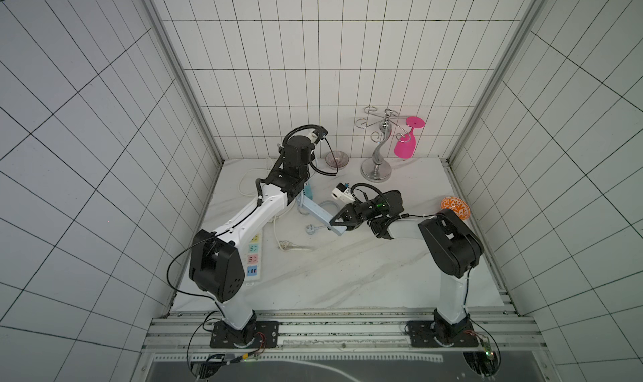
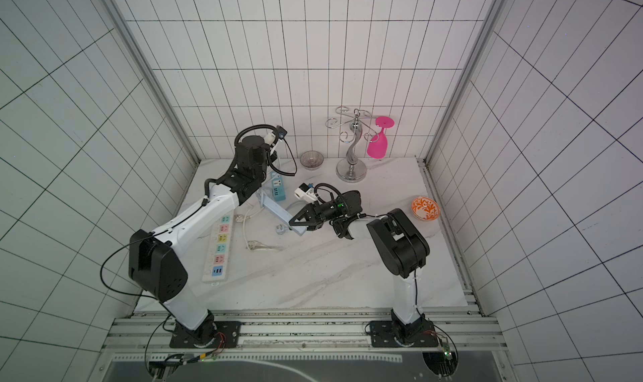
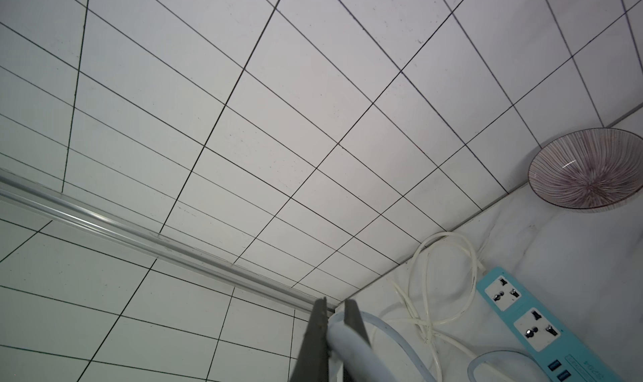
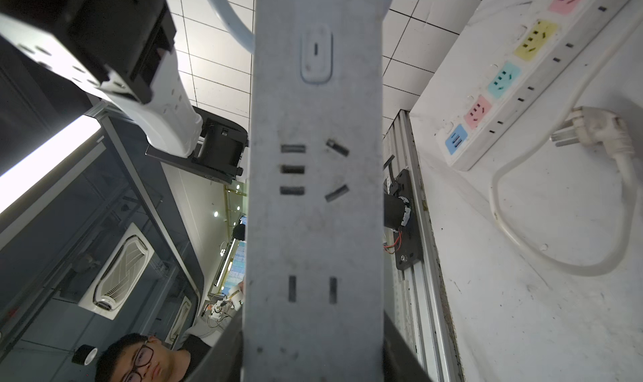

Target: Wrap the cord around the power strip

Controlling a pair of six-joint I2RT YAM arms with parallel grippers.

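Note:
A pale grey-blue power strip [image 4: 314, 234] hangs tilted above the table, its sockets toward the right wrist camera. My right gripper [image 1: 340, 222] is shut on the near end of the strip [image 1: 318, 209]. In the left wrist view, my left gripper is shut with the pale cord [image 3: 358, 355] running between its fingers. From above, the left arm hides those fingertips. Part of the cord [image 4: 231, 20] shows beside the strip's far end. A light plug [image 1: 310, 228] lies on the table just left of the right gripper.
A white strip with coloured sockets [image 2: 217, 248] lies at the left, its white plug [image 2: 256, 245] nearby. Behind the held strip is a blue power strip [image 2: 278, 188]. A glass bowl [image 1: 337, 159], metal stand [image 1: 376, 169] and orange bowl [image 1: 454, 208] stand around. The front middle is clear.

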